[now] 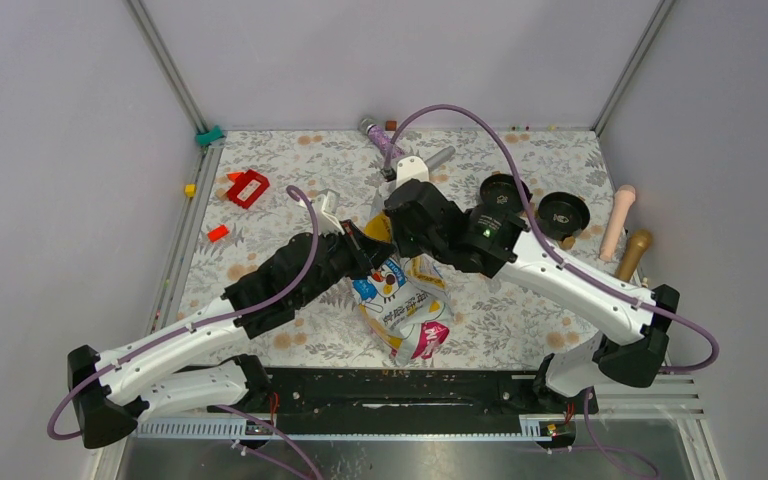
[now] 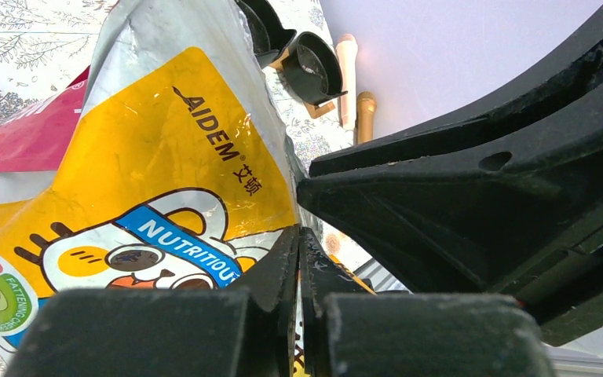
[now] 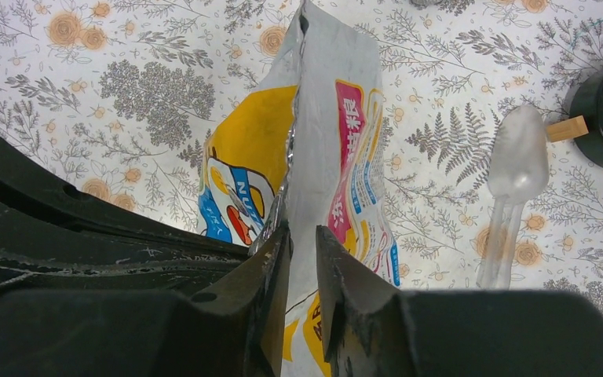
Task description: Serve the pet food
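The yellow and white pet food bag stands near the table's front middle, its upper part covered by both arms in the top view. In the left wrist view, its yellow face carries a cartoon animal. My left gripper is shut, its tips meeting at the bag's crinkled side edge, which appears pinched there. From the other side, my right gripper is partly open close to the left one, with the bag's edge and grey side panel showing between and behind its fingertips. Two black bowls stand at the right.
A clear scoop lies on the table beside the bag. A purple bottle-like object is at the back, a red box at the left. Two rounded handles line the right edge. The front left tabletop is clear.
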